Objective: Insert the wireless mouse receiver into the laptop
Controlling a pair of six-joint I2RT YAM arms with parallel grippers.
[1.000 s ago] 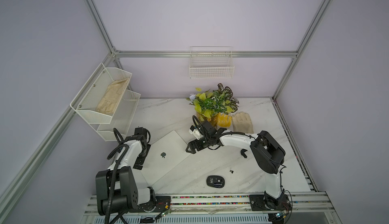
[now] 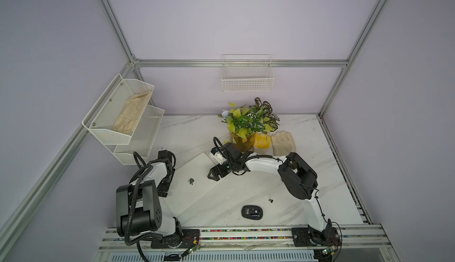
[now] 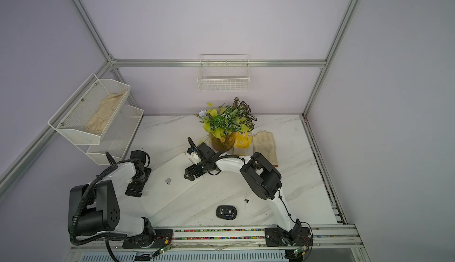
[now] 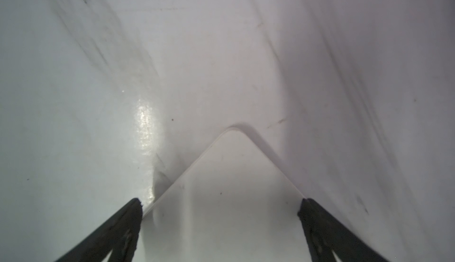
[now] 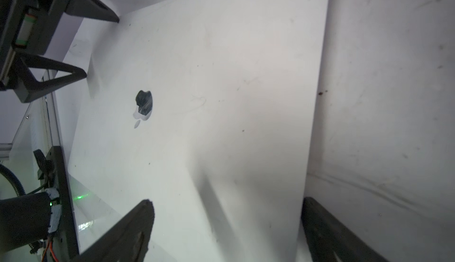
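The closed silver-white laptop (image 2: pixel 189 190) lies at an angle left of the table's middle, its logo facing up. At its left corner, my left gripper is open, and that rounded corner shows between the fingers. My right gripper is also open, its fingers straddling the opposite edge of the lid; whether they touch is unclear. Front centre holds a black mouse (image 2: pixel 252 212), seemingly underside up. Just behind and right of it rests a tiny dark piece (image 3: pixel 246 200), possibly the receiver, too small to tell.
A potted plant (image 2: pixel 248 122), a yellow item (image 2: pixel 262 141) and a beige glove (image 2: pixel 283 143) stand at the back right. White mesh shelves (image 2: pixel 113 138) flank the left side. The front centre around the mouse is mostly clear.
My right gripper has moved left over the laptop's edge. The left arm has shifted slightly. A dark object on the table is now hidden behind the right arm.
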